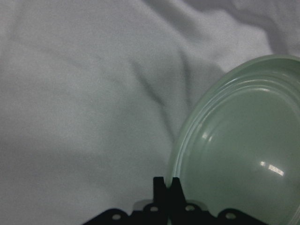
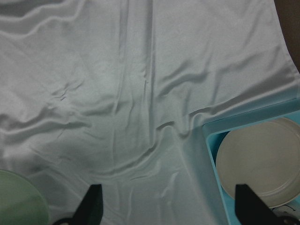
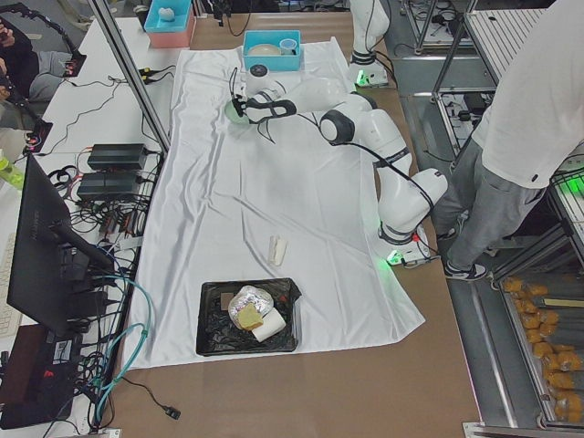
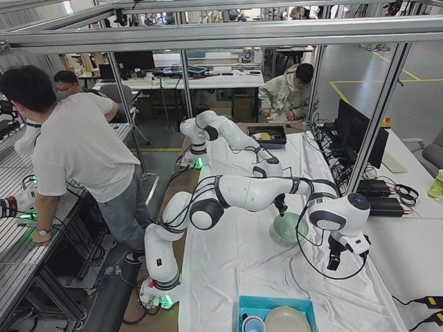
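Observation:
A pale green plate (image 1: pixel 243 140) rests on the white cloth. In the left wrist view my left gripper has its fingertips close together at the plate's left rim; whether the rim is between them is unclear. The same green dish (image 4: pixel 289 228) shows below the arms in the right camera view, and its edge (image 2: pixel 18 201) at lower left in the right wrist view. My right gripper is open over bare cloth, between the green plate and a blue bin.
The blue bin (image 4: pixel 246 304) holds a beige plate (image 2: pixel 258 159) and a cup (image 4: pixel 254 326). A black tray (image 3: pixel 210 328) with foil and other items sits at the opposite end, a small white object (image 3: pixel 277 250) near it. A person stands beside the table.

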